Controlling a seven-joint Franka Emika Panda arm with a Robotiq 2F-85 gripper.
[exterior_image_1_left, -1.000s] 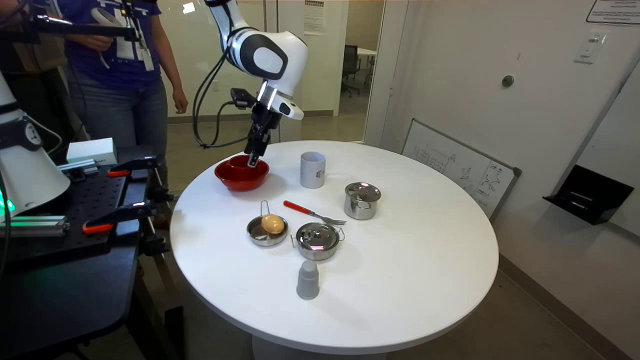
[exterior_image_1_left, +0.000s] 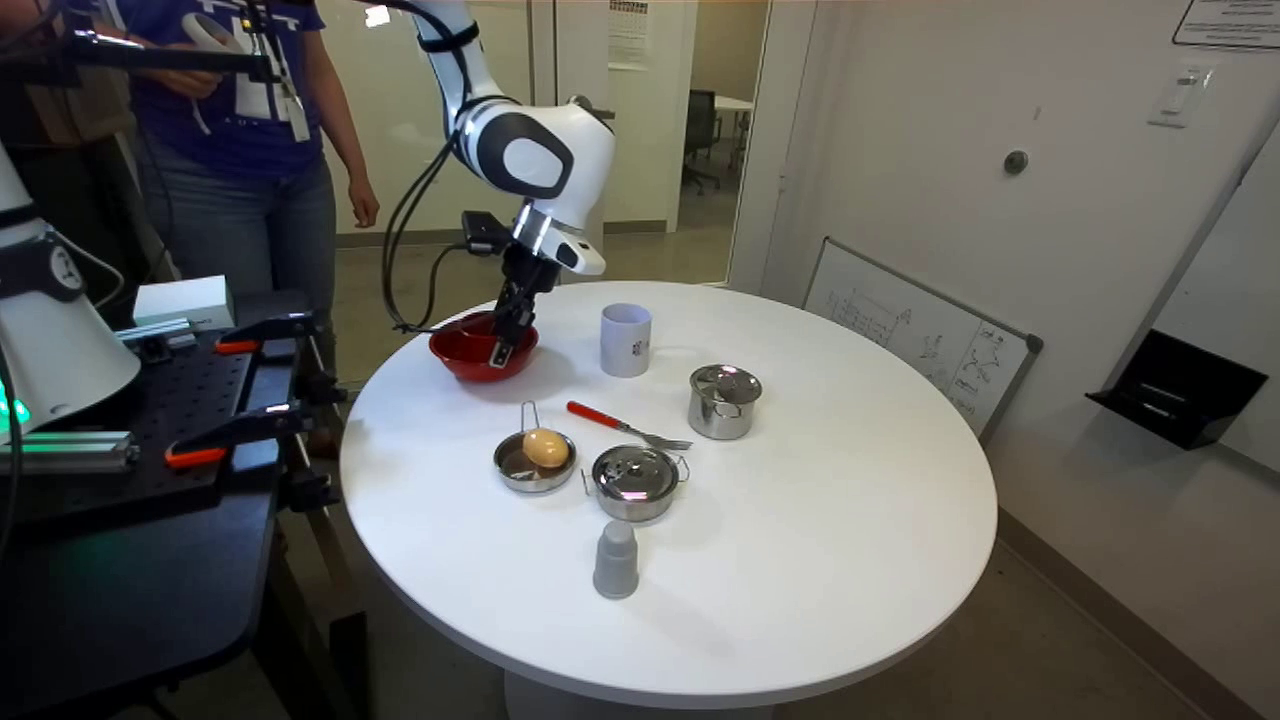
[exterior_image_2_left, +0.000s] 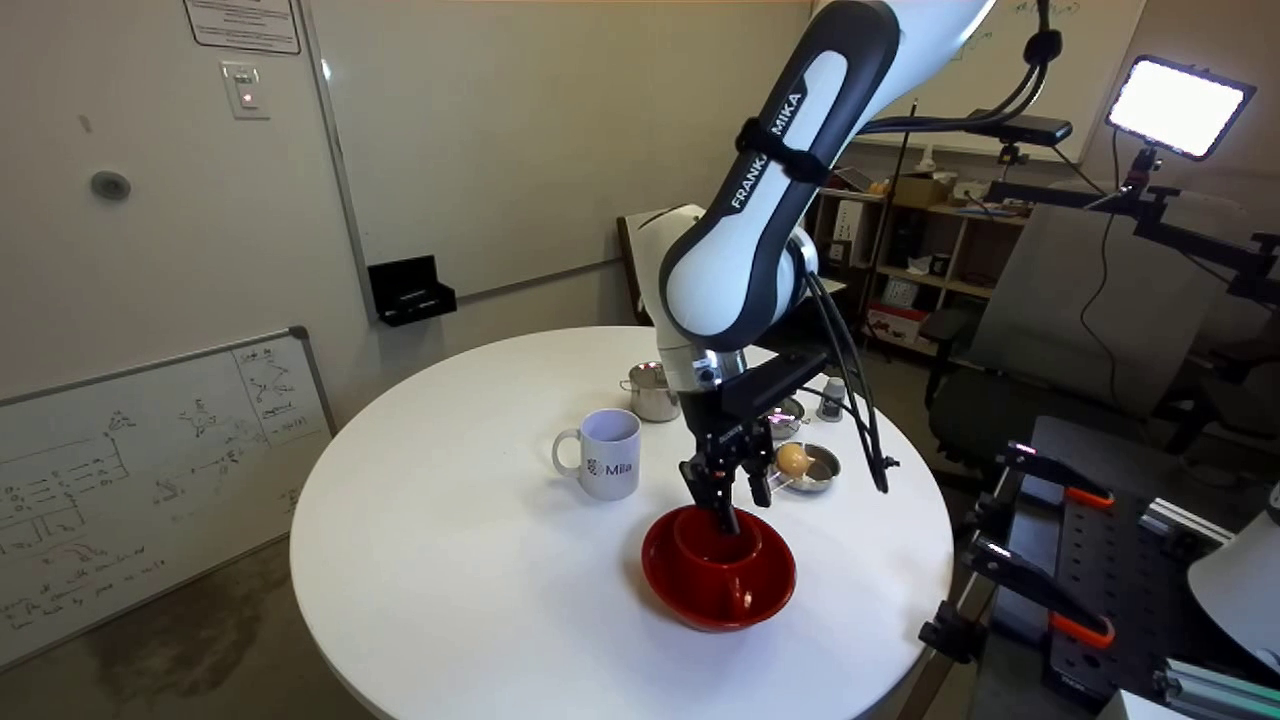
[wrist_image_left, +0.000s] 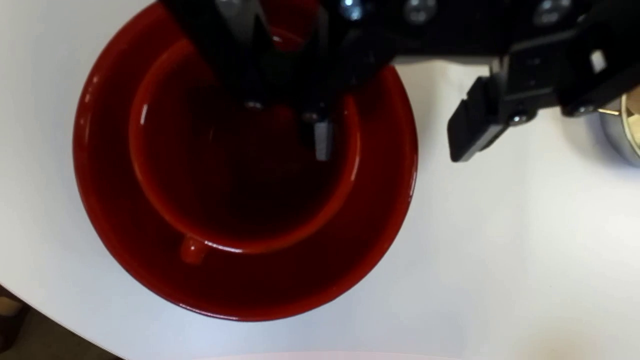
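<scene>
A red cup (exterior_image_2_left: 723, 540) with a handle sits inside a wider red bowl (exterior_image_2_left: 672, 590) near the table's edge. From above, in the wrist view, the cup (wrist_image_left: 240, 180) stands roughly centred within the bowl (wrist_image_left: 258, 288). My gripper is open, pointing down over them. One finger (wrist_image_left: 324, 141) is over the cup's inside, close to its wall; the other finger (wrist_image_left: 465, 135) appears beyond the bowl's rim. Walls of cup and bowl lie across the gap, and I cannot tell whether either finger touches them.
A white mug (exterior_image_1_left: 625, 342) stands beside the bowl. Nearby are a small pan (exterior_image_1_left: 536, 475) holding an egg-like object (exterior_image_1_left: 546, 448), a red-handled fork (exterior_image_1_left: 612, 420), two lidded pots (exterior_image_1_left: 723, 408) and a grey bottle (exterior_image_1_left: 615, 564). The table's right side is clear.
My gripper has come down toward the red cup and bowl, its fingers now lower against them. The objects on the table have not moved.
</scene>
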